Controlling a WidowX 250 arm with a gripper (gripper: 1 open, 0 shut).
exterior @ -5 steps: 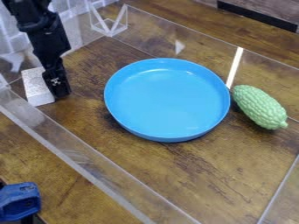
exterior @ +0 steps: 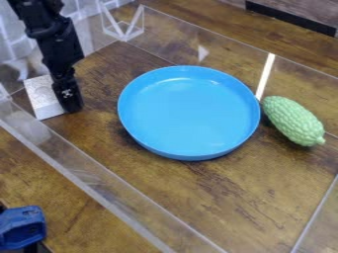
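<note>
My black gripper [exterior: 63,97] is low at the left of the camera view, its fingers over a white, flat rectangular object [exterior: 42,98] lying on the wooden surface inside a clear-walled area. The gripper stands open; whether it touches the white object is hard to tell. A large blue plate [exterior: 188,111] lies in the middle, to the right of the gripper. A green bumpy vegetable-like object [exterior: 292,121] lies right of the plate.
Clear walls run along the left, back and right of the area. A blue-and-black device [exterior: 19,228] sits at the bottom left outside the wall. Bare wood [exterior: 199,198] shows in front of the plate.
The gripper has shifted very slightly at the white object; the plate and the green object have not moved.
</note>
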